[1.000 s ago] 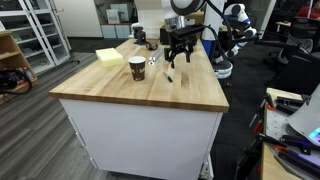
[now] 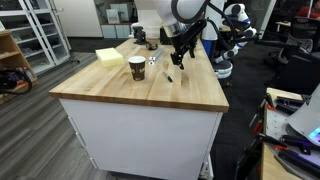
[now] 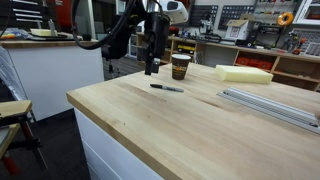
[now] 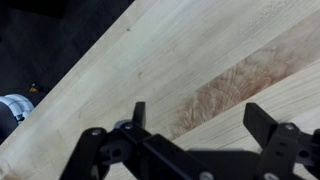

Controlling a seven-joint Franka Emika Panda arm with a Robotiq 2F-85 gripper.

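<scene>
Above the wooden tabletop, my gripper stands open, and only bare wood shows between its fingers in the wrist view. A dark marker [image 3: 167,88] lies flat on the table, below and beside the gripper in exterior view 2. Behind the marker a dark paper cup [image 3: 180,66] with a light band stands upright. In exterior view 1 the cup [image 2: 137,68] is left of the gripper [image 2: 187,62]. Neither cup nor marker appears in the wrist view.
A pale yellow block [image 3: 244,74] and a long metal rail [image 3: 268,107] lie farther along the table. The wooden tabletop [image 3: 150,125] is clear toward its near side. A dark floor [image 4: 70,35] shows past the table edge in the wrist view.
In exterior view 1 the gripper has shifted slightly and its arm has changed pose a little. The cup, marker and yellow block have stayed in place.
</scene>
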